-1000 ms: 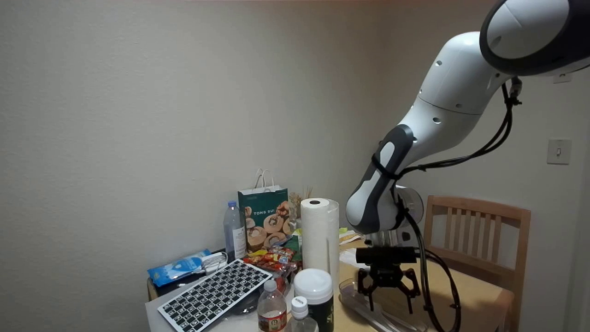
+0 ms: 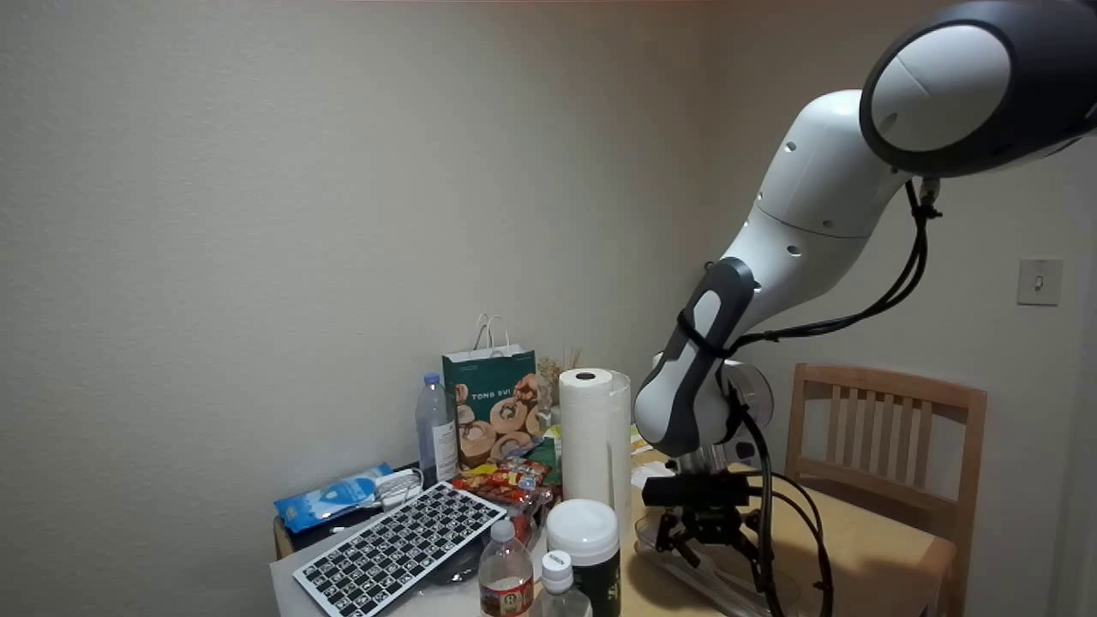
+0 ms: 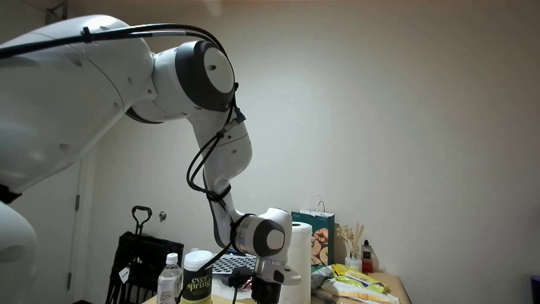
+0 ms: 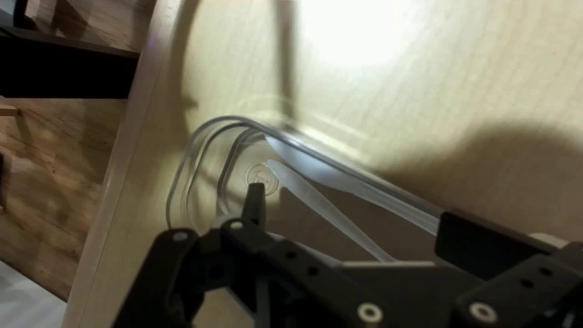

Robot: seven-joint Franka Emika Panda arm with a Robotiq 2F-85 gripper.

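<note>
In the wrist view, a clear plastic tray (image 4: 194,169) with rounded corners lies on the wooden table near its edge. It holds translucent plastic cutlery, including a slim piece (image 4: 322,205) slanting across the middle and a knife-like piece (image 4: 311,161) along the far wall. My gripper is open above the tray, its dark fingers wide apart with the slim piece showing in the gap. Part of the tray is hidden beneath the gripper. In exterior view 1 the gripper hangs low over the clear tray (image 2: 684,576); exterior view 2 cuts off its fingertips.
Left of the arm in exterior view 1 stand a paper towel roll (image 2: 586,442), a white-lidded canister (image 2: 583,530) and bottles (image 2: 506,576). A checkered board (image 2: 401,550) lies farther left. A wooden chair (image 2: 890,411) is behind the table. Bare tabletop (image 4: 464,71) surrounds the tray's far side.
The arm has come down and slightly left in exterior view 1, and the gripper has turned and sits closer to the tray. The tray and the other objects look unmoved.
</note>
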